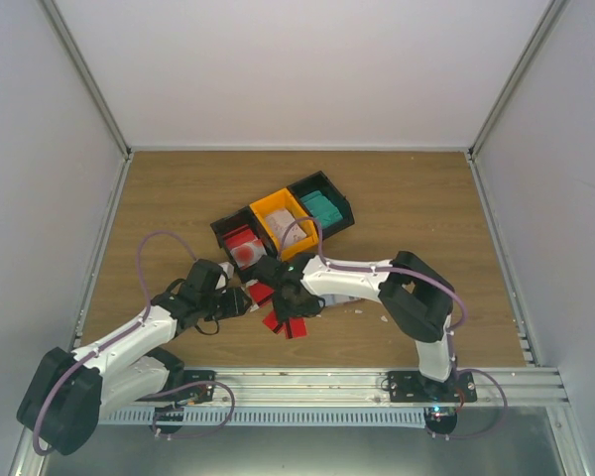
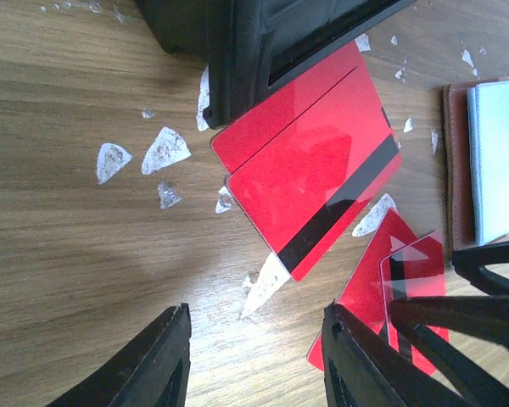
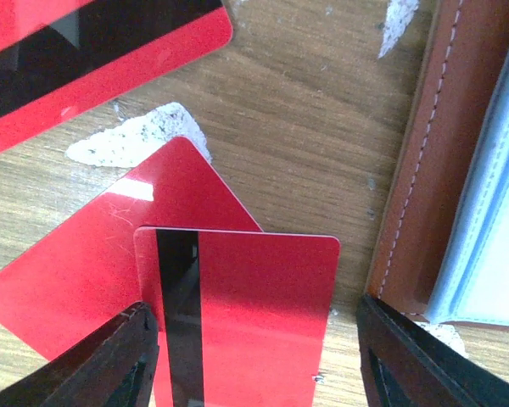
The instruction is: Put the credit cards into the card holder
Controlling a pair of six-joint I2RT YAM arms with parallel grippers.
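Two red cards with black stripes, one a striped upper card [image 2: 322,174], overlap on the table beside a black bin. Nearer the right arm lie two more overlapping red cards, a tilted one [image 3: 110,246] and a striped one [image 3: 263,263] on top of it. To their right is the card holder [image 3: 411,170], brown with stitched edges and a pale blue-white inside. My left gripper is open over bare wood, with nothing between its fingers. Straddling the striped card from above, my right gripper is open; whether its fingers touch the card, I cannot tell.
Three joined bins stand behind the arms: a black bin with red items [image 1: 241,236], a yellow bin [image 1: 268,206] and a black bin with teal items [image 1: 322,206]. Both grippers are close together. Pale flakes [image 2: 165,151] mark the table. Free wood [image 1: 416,198] lies back right.
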